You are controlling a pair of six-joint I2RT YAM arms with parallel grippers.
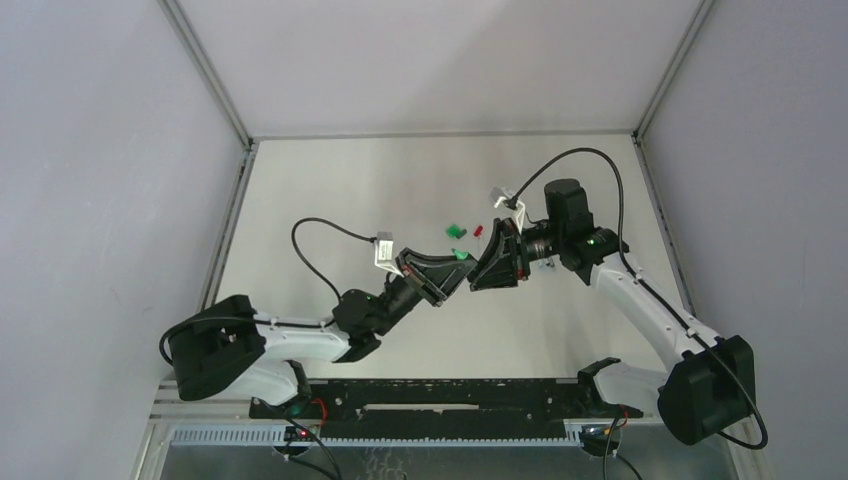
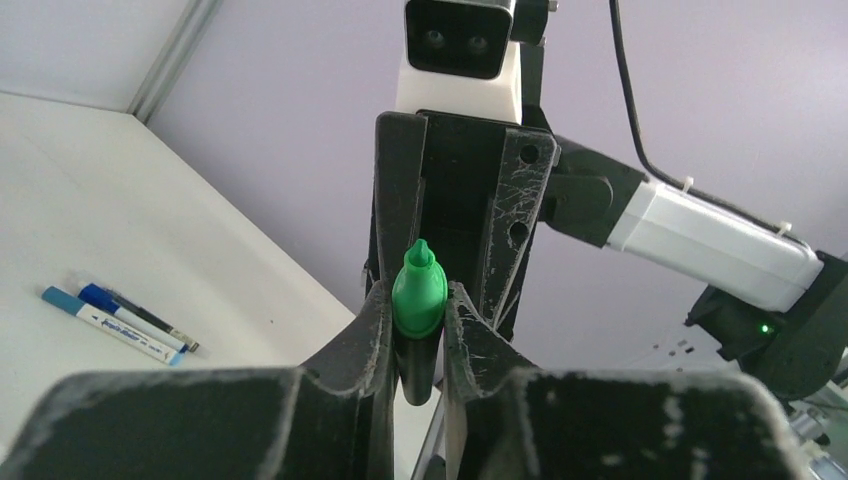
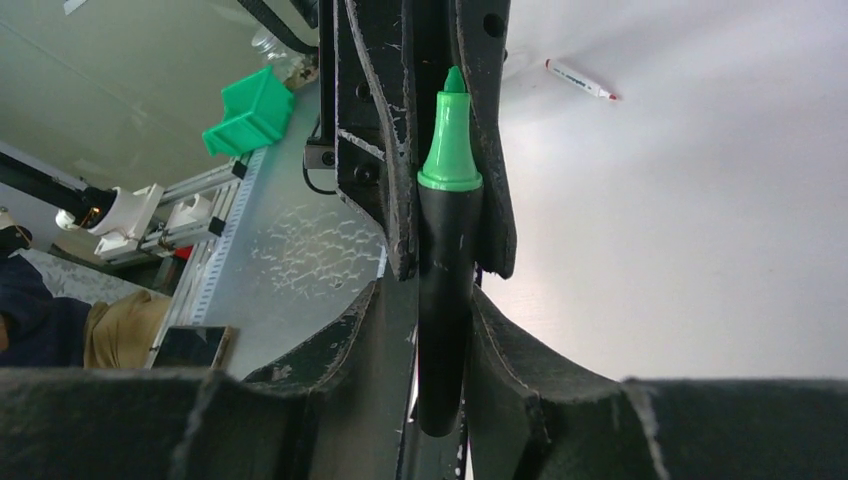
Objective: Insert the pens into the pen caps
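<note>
A green-tipped pen (image 3: 450, 270) with a black barrel and green collar hangs between the two grippers, above the table. In the left wrist view its green tip (image 2: 418, 285) faces the camera. My left gripper has its fingers close against both sides of the black barrel. In the right wrist view the barrel's lower end reaches between the fingertips of my right gripper. Background shows beside the barrel there, so the right fingers stand apart from it. Green caps (image 1: 455, 231) and a red cap (image 1: 478, 231) lie on the table beyond.
In the left wrist view, a light-blue marker (image 2: 112, 327) and a blue-capped pen (image 2: 130, 312) lie together. A red-tipped marker (image 3: 581, 79) rests on the table (image 3: 680, 230). Both grippers almost touch; the table's left and front areas are clear.
</note>
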